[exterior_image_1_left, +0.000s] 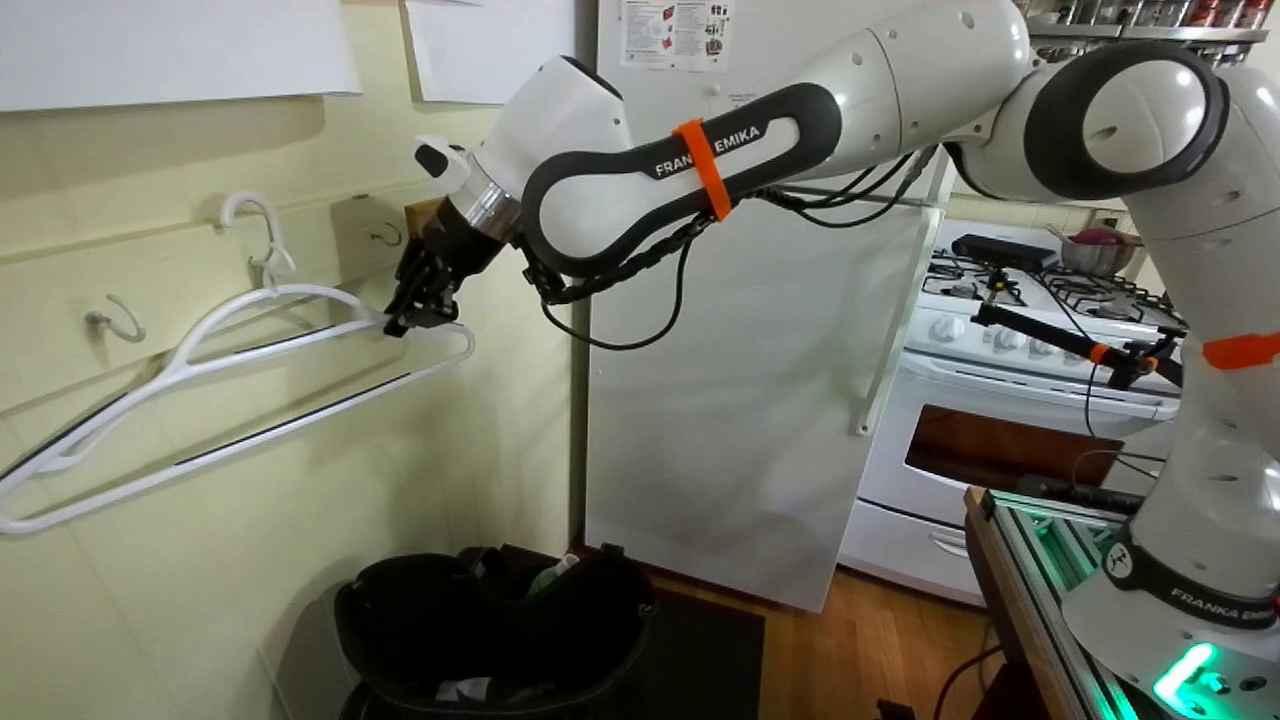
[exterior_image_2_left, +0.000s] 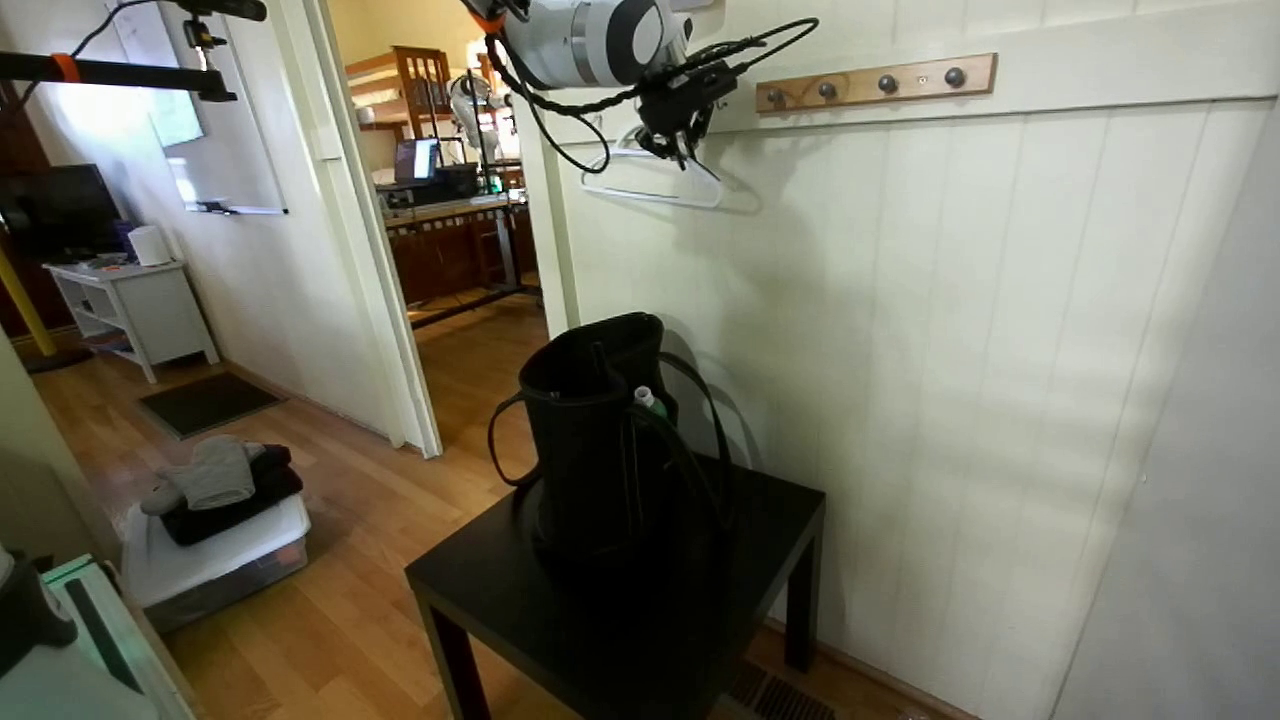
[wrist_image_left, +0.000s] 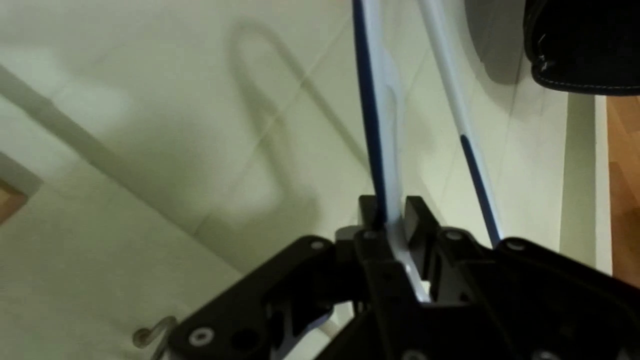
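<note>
My gripper (exterior_image_1_left: 405, 322) is shut on one shoulder of a white plastic hanger (exterior_image_1_left: 180, 360) with dark strips. In the wrist view, the hanger's bar (wrist_image_left: 375, 108) runs between the fingers. The hanger's curved hook (exterior_image_1_left: 254, 206) rises above a small wall hook (exterior_image_1_left: 260, 266); whether the two touch, I cannot tell. The hanger's body slants down to the left, clear of the floor and close to the wall. In exterior view 2, the gripper covers part of the hanger (exterior_image_2_left: 654, 196).
A black bag (exterior_image_2_left: 588, 420) stands open on a black table (exterior_image_2_left: 480, 576) below the hanger. Another wall hook (exterior_image_1_left: 118, 319) is to the left and one (exterior_image_1_left: 387, 235) to the right. A wooden peg rail (exterior_image_2_left: 918, 84) is mounted on the wall.
</note>
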